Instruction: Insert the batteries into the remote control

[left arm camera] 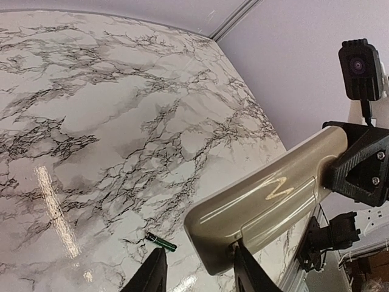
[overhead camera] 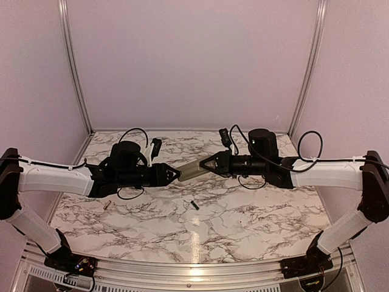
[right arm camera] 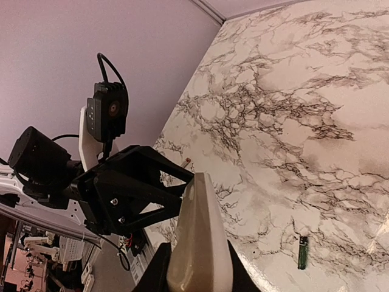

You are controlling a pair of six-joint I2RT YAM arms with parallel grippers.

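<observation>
The beige remote control (overhead camera: 191, 170) (left arm camera: 267, 194) (right arm camera: 200, 243) is held in mid-air by my right gripper (overhead camera: 209, 164), shut on its far end. My left gripper (overhead camera: 173, 173) is at the remote's near end, fingers apart; in the left wrist view a fingertip is at the lower corner, by a small recess. A dark green battery (overhead camera: 194, 205) (left arm camera: 161, 242) (right arm camera: 302, 252) lies on the marble table below. A small light-coloured item (overhead camera: 107, 205), perhaps another battery, lies at the left.
The marble table (overhead camera: 261, 225) is otherwise mostly clear. Walls (overhead camera: 194, 67) enclose it at the back and sides, with a metal rail (overhead camera: 231, 267) along the front.
</observation>
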